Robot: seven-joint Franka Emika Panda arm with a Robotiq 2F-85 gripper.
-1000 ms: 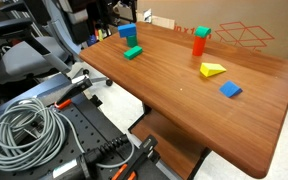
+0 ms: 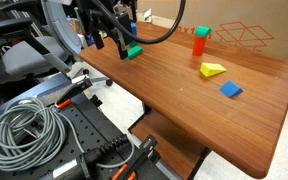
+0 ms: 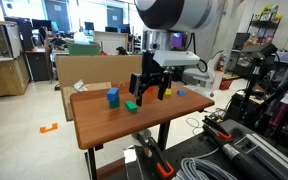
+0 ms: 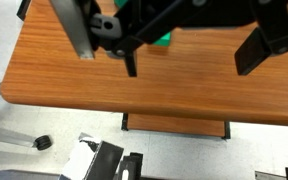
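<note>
My gripper stands open over the wooden table, with nothing between its fingers. In the wrist view a green block point(image 4: 164, 40) shows behind the left finger, which partly hides it. The green block point(image 2: 134, 50) lies flat on the table, just beside the gripper point(image 2: 111, 46) in exterior view 1. A blue block point(image 3: 113, 94) sits on top of another piece at the left of the table in exterior view 2; in exterior view 1 the arm mostly covers that stack.
A red piece point(image 2: 199, 46) with a green block point(image 2: 203, 32) on top stands toward the back. A yellow block point(image 2: 212, 69) and a blue block point(image 2: 231, 89) lie farther right. The table's point(image 2: 199, 120) front half is bare.
In exterior view 1 the gripper has come into view from above, to beside the green block. The arm now covers most of the blue stack. The blocks look unmoved.
</note>
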